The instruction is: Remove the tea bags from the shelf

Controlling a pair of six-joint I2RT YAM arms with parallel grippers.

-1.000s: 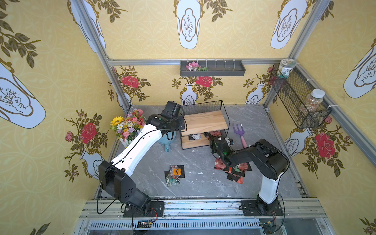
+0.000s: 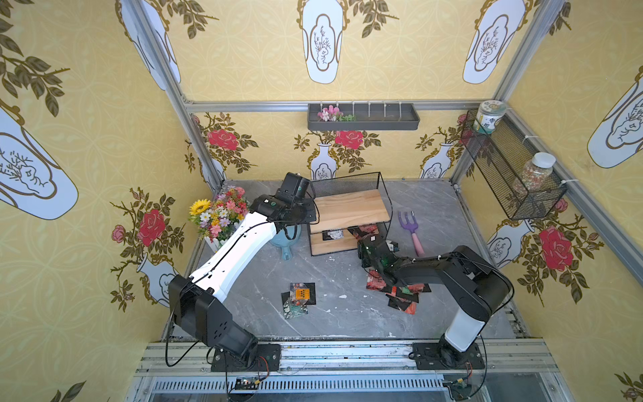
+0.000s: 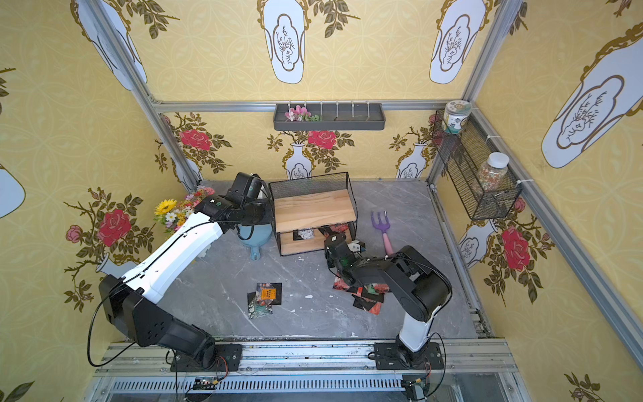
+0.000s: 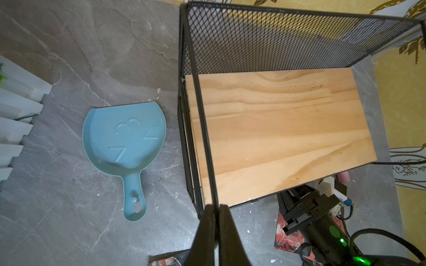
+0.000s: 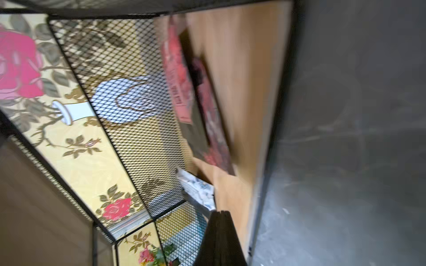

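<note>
A two-tier mesh shelf with a wooden top board (image 2: 345,206) stands mid-table. On its lower board (image 5: 248,133) lie red tea bags (image 5: 179,88) and a white-black one (image 5: 195,190). My right gripper is shut at the front opening of the lower tier, near them. My left gripper is shut at the shelf's left end, on its metal rim. Tea bags (image 2: 301,294) lie at the front left of the table, and a heap of more (image 2: 408,301) lies at the front right.
A blue dustpan (image 4: 122,137) and flowers (image 2: 217,214) stand left of the shelf. A purple-pink fork (image 2: 410,227) lies right of it. A mesh wall basket (image 2: 502,167) with jars hangs at right.
The right arm has shifted slightly to the right at its elbow, its gripper staying by the lower tier. The left arm has not moved.
</note>
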